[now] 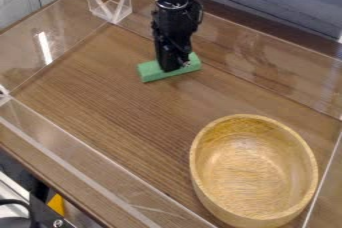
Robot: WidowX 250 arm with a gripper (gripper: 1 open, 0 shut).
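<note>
My black gripper [173, 57] points down from the top centre, its fingertips at a green block [151, 74] lying tilted on the wooden table [120, 122]. The fingers overlap the block's upper part; whether they are open or shut on it cannot be told.
A large wooden bowl [253, 167] fills the lower right. A clear plastic piece [110, 4] stands at the upper left, another at the left edge. The middle and lower left of the table are clear.
</note>
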